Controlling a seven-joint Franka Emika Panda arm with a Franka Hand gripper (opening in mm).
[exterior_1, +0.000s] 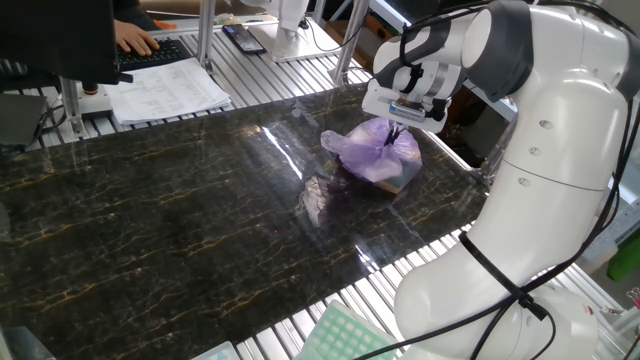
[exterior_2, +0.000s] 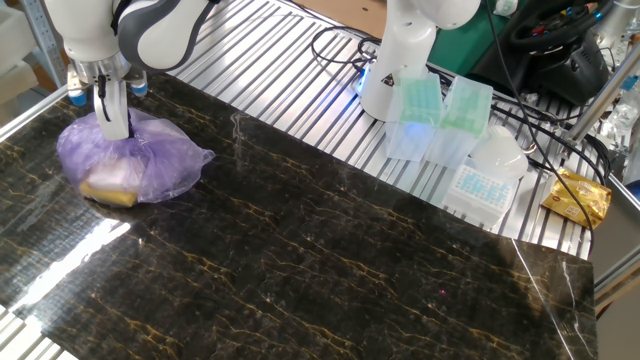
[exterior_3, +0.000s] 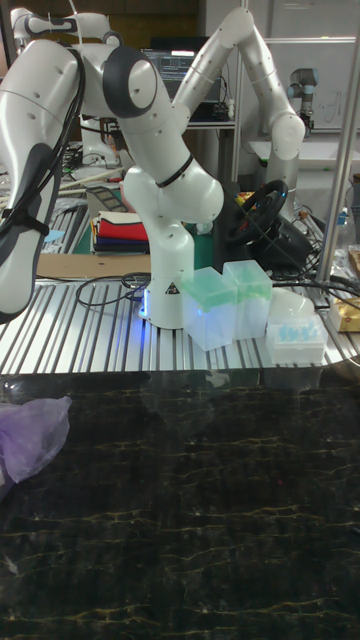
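Observation:
A thin purple plastic bag (exterior_1: 378, 158) with a boxy item inside is at the far right end of the dark marbled table in exterior view 1. In exterior view 2 the same bag (exterior_2: 140, 160) shows a yellowish and pale item (exterior_2: 110, 187) through its lower side. Straight above it, my gripper (exterior_1: 392, 135) points down, its dark fingertips reaching into the bunched top of the plastic. The film and the white hand part hide the tips, so whether they pinch it is unclear. Exterior view 3 catches only the bag's edge (exterior_3: 37, 435).
Most of the marbled table (exterior_2: 330, 230) is bare. Translucent green-lidded boxes (exterior_2: 440, 115), a white tip rack (exterior_2: 482, 193) and a gold packet (exterior_2: 578, 197) stand off the table's side on the slatted metal surface. Papers (exterior_1: 168, 92) and a person's hand (exterior_1: 136, 38) are beyond the far edge.

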